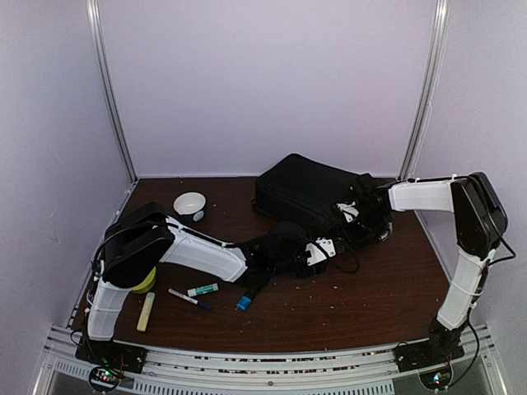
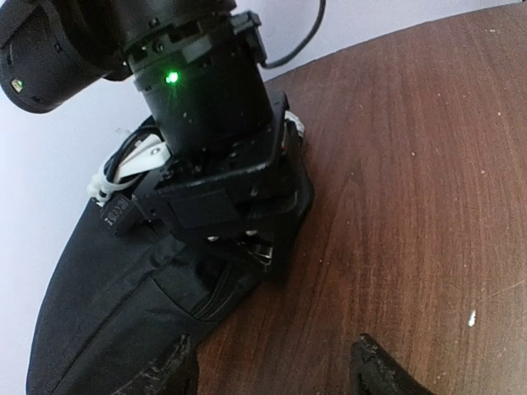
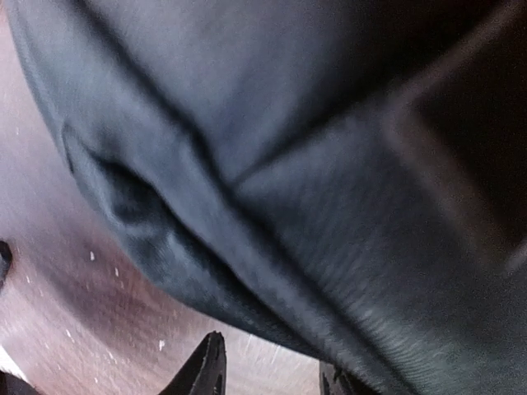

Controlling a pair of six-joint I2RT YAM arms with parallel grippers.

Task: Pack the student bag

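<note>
A black bag (image 1: 300, 185) lies at the back right of the table; in the left wrist view its fabric (image 2: 99, 296) shows a zipper. My left gripper is open over bare wood beside the bag, fingertips apart. My right gripper is open, low at the bag's edge, whose dark fabric (image 3: 329, 206) fills much of the right wrist view. In the top view both wrists are close together in front of the bag, and their fingers are hard to make out.
At left are a bowl (image 1: 189, 200), a yellow cup (image 1: 144, 282), a cream bar (image 1: 145, 313), a green marker (image 1: 202, 290), a pen (image 1: 185, 298) and a blue-tipped marker (image 1: 244, 303). The front right of the table (image 1: 370, 313) is clear.
</note>
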